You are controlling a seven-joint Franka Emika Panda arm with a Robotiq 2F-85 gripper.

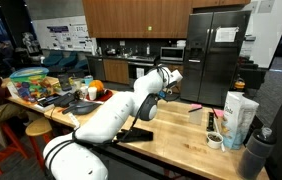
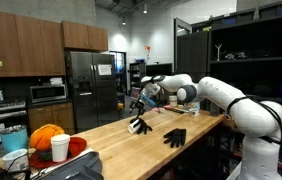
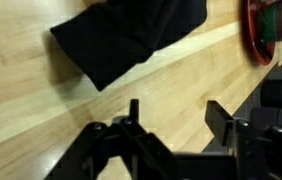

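In the wrist view my gripper stands open, its two dark fingers well apart and only bare wood showing between them. A black cloth-like piece [image 3: 116, 48] lies flat on the table beyond the fingers, toward the upper left, apart from them. Dark pieces, perhaps gloves or cloths, also lie on the wooden table in exterior view 2, one of them a black piece [image 2: 172, 136] nearer the robot's base. In exterior view 1 a black piece [image 1: 137, 134] rests beside the arm. The fingertips are too small to make out in the exterior views.
A red bowl [image 2: 75, 146] with an orange item [image 2: 49, 137] and a white cup [image 2: 60, 148] occupies one end. In exterior view 1, a bag [image 1: 239, 120], a small bowl [image 1: 214, 140] and a dark canister [image 1: 256, 153] stand at the right; the middle of the table is largely free.
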